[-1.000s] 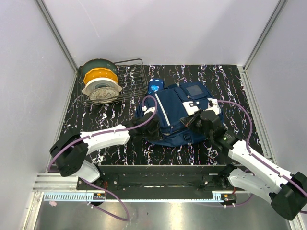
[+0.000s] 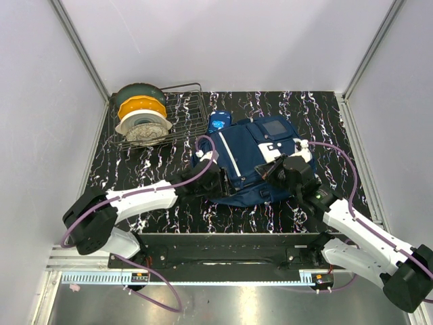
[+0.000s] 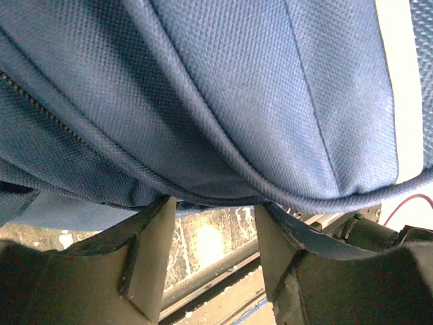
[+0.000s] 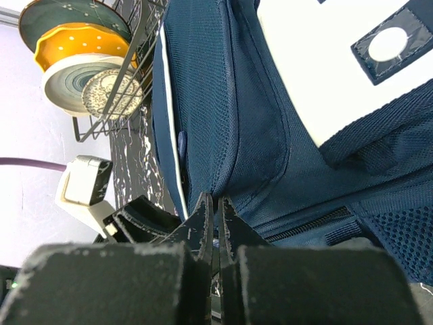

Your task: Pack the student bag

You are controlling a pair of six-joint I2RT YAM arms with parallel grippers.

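Note:
The navy student bag (image 2: 250, 149) lies on the dark marbled table, with white patches on its upper right part. My left gripper is at the bag's lower left, its fingers parted at the piped fabric edge; whether fabric is between the tips is unclear. My right gripper is shut against the bag's middle, beside a fold above a zipper opening; nothing clearly shows between its fingertips. A small blue pouch with a bright print (image 2: 219, 122) lies at the bag's back left.
A wire dish rack (image 2: 183, 115) with stacked plates, including an orange one (image 2: 141, 103), stands at the back left. White walls border the table at back and sides. Bare table (image 2: 128, 169) shows left of the bag.
My left arm has shifted slightly left and toward the front edge, its fingers still at the bag's lower left. The right arm and bag look unchanged.

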